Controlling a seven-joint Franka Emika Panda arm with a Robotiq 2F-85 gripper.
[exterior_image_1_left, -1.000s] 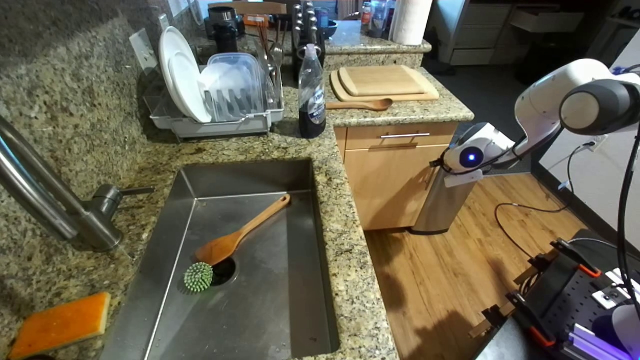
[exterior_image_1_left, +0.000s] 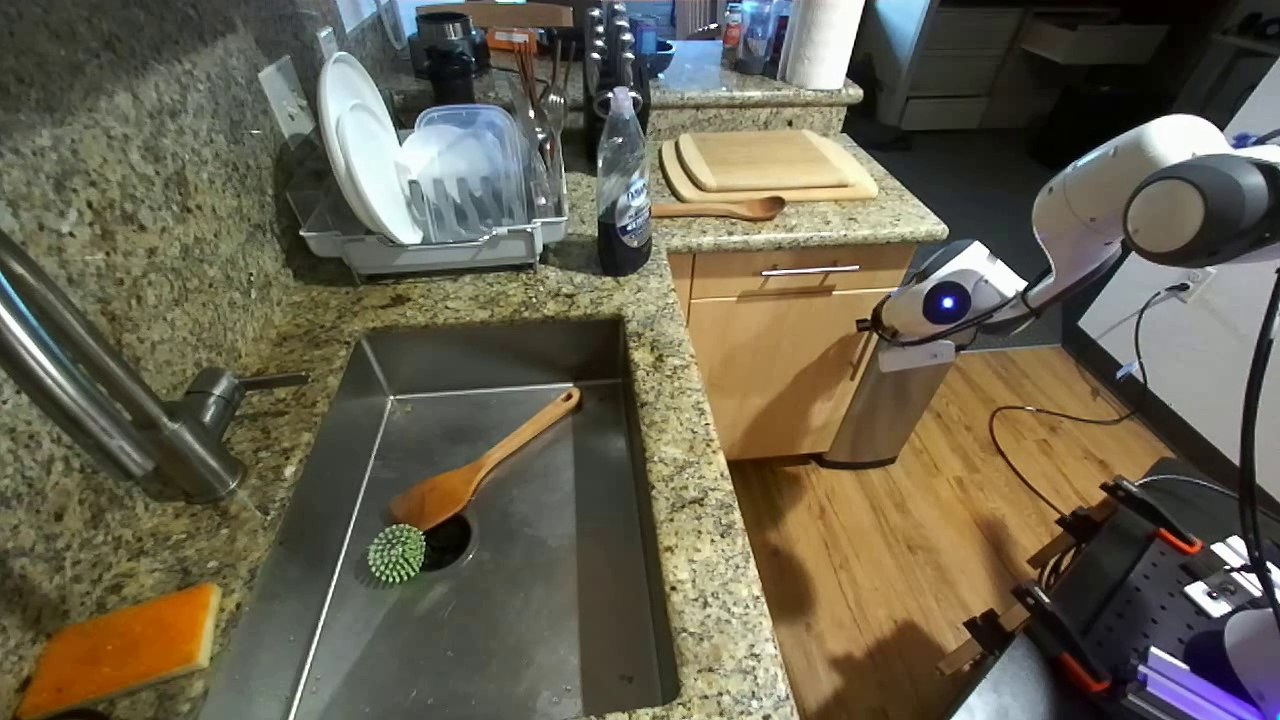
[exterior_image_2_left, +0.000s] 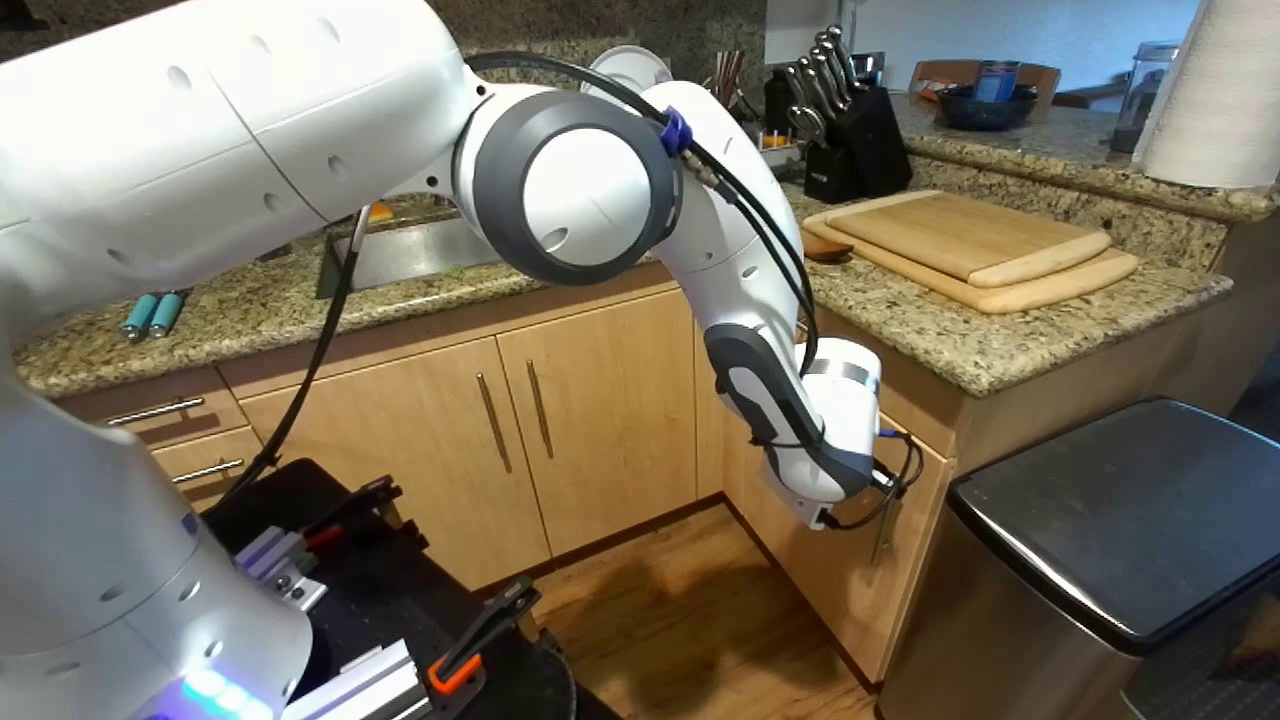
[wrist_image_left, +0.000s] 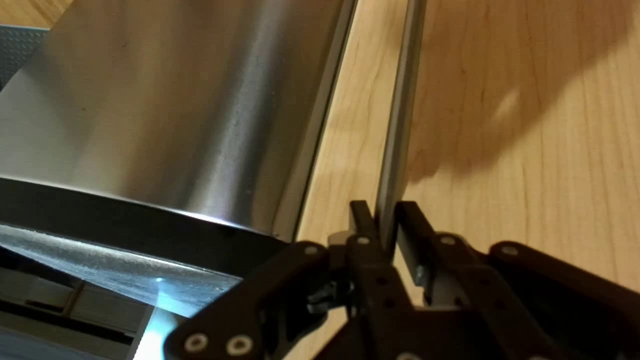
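Note:
In the wrist view a vertical metal bar handle (wrist_image_left: 397, 120) runs up the face of a light wooden cabinet door (wrist_image_left: 510, 198). My gripper is shut on the handle near its end, one black finger to each side of it. Exterior view 1 shows the cabinet door (exterior_image_1_left: 768, 384) closed beneath a drawer, with my arm's wrist (exterior_image_1_left: 942, 300) in front of its right side. In exterior view 2 the wrist (exterior_image_2_left: 828, 420) hides most of the handle, and the fingers are out of sight.
A steel trash can (exterior_image_2_left: 1116, 516) stands close beside the door, its body (wrist_image_left: 180, 108) just right of the handle. The counter edge (exterior_image_2_left: 984, 372) overhangs above. A sink (exterior_image_1_left: 516, 600) holds a wooden spatula (exterior_image_1_left: 480, 468) and a green brush (exterior_image_1_left: 396, 553). Wood floor (exterior_image_1_left: 888, 540) is open before the cabinets.
My arm's wrist has shifted slightly up and to the right in exterior view 1. The cabinet door looks unmoved, and the sink and counter items are the same.

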